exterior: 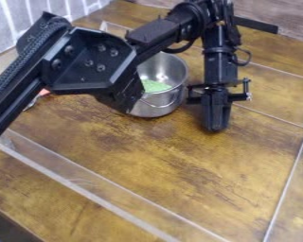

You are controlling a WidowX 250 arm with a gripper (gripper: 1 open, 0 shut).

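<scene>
My gripper [216, 115] points straight down at the table, just to the right of a steel pot [163, 102]. Its fingers look shut, and I see nothing between them. The pot holds something light green [154, 86] and is partly hidden behind my arm, which crosses the view from the lower left to the top.
The wooden table [167, 189] is clear in front and to the right, with pale tape lines across it. A small orange item [43, 94] shows at the left behind my arm. A grey corrugated surface [27, 19] lies at the back left.
</scene>
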